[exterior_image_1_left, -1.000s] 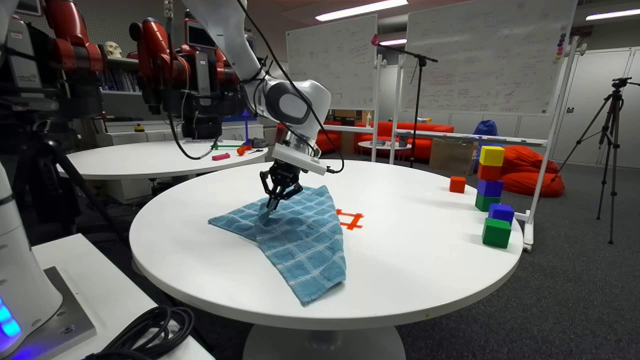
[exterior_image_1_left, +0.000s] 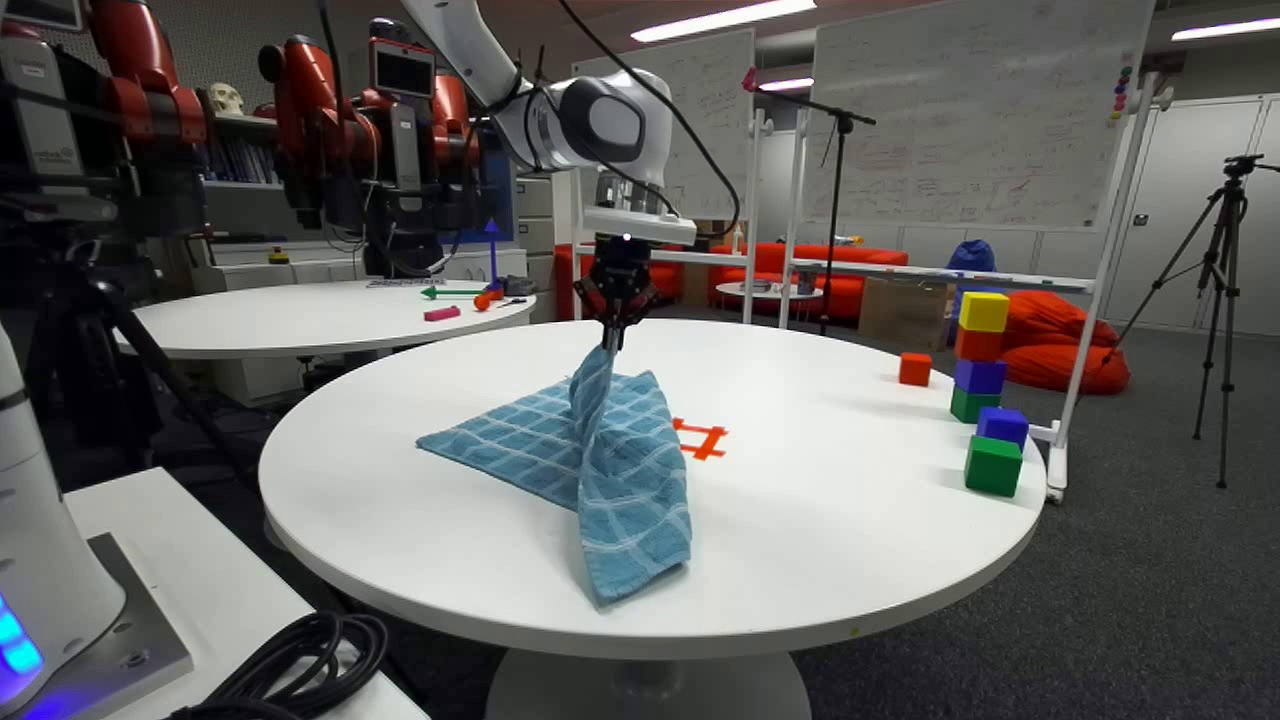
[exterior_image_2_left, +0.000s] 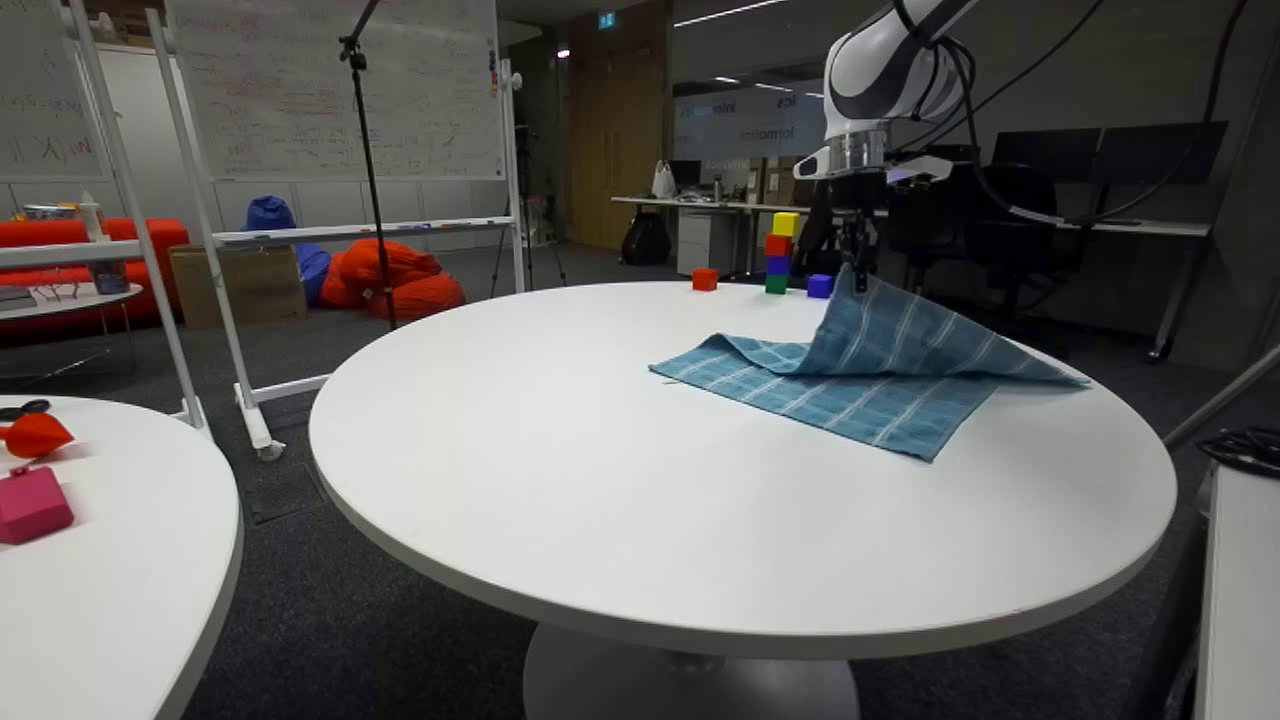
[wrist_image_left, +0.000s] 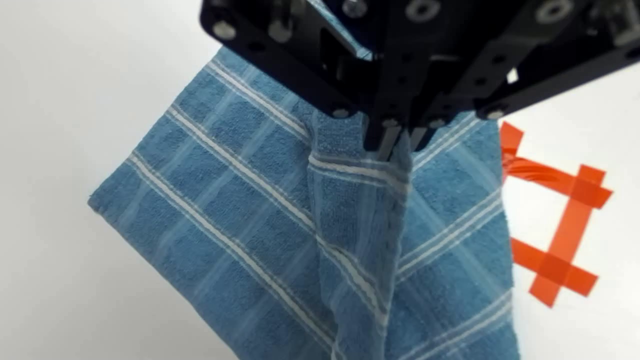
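A blue checked cloth (exterior_image_1_left: 632, 516) lies on the round white table, part flat and part drawn up into a peak. My gripper (exterior_image_1_left: 613, 341) is at the top of that peak, shut on a pinch of the fabric and lifting it clear of the tabletop. From the other side, the raised part of the cloth (exterior_image_2_left: 912, 336) slopes down from the gripper (exterior_image_2_left: 854, 278) to the right, with a flat layer beneath. In the wrist view a fold of cloth (wrist_image_left: 357, 204) runs down from between the fingertips.
Orange tape marks (exterior_image_1_left: 708, 442) are stuck to the table (exterior_image_1_left: 816, 540) beside the cloth. At the right edge stand a block stack (exterior_image_1_left: 980, 360), a green block (exterior_image_1_left: 993, 466), a blue block (exterior_image_1_left: 1003, 425) and a lone red block (exterior_image_1_left: 914, 368). Much of the tabletop is bare.
My gripper has risen and moved right in exterior view 1, pulling the pinched cloth up from low over the table. The arm stands more upright, and the blocks are unmoved.
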